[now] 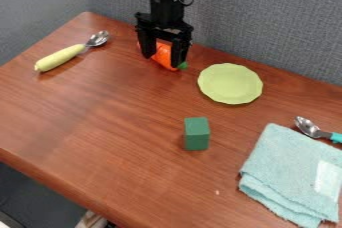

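My black gripper [163, 42] is low over the back of the wooden table, around an orange object [164, 56] with a green end, likely a carrot-like toy. The fingers straddle or hang just over it; whether they are shut on it I cannot tell. The object's back part is hidden by the gripper.
A pale green plate [230, 84] lies right of the gripper. A green block [197, 134] stands at centre front, a folded blue cloth [287, 175] at right beside a spoon [310, 130]. Another spoon [96, 40], with a thick yellow handle, lies left. The front-left table is clear.
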